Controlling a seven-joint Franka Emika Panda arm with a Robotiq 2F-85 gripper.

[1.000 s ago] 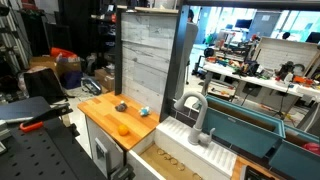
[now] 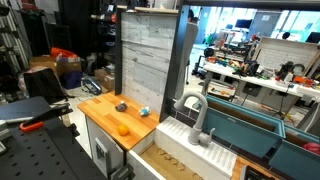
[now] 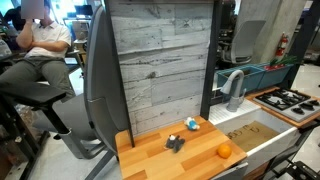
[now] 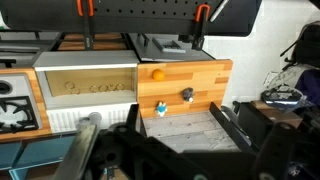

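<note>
A small orange round object (image 2: 123, 129) lies on the wooden counter (image 2: 100, 103), near its front edge. Farther back are a small blue-and-white item (image 3: 192, 123) and a dark grey item (image 3: 175, 143), set apart from each other. In the wrist view the orange object (image 4: 158, 74) shows above my gripper, whose fingers (image 4: 86, 30) stand wide apart. Nothing shows between them, and the gripper is well clear of the counter items. At the left of exterior view 1 part of a black table with an orange clamp is visible.
Beside the counter is an open white box-like basin with a wooden bottom (image 4: 95, 82), backed by a grey faucet (image 2: 195, 112). A stove top (image 3: 288, 103) lies beyond it. A panelled wall (image 3: 165, 80) rises behind the counter. Much of the wooden surface is bare.
</note>
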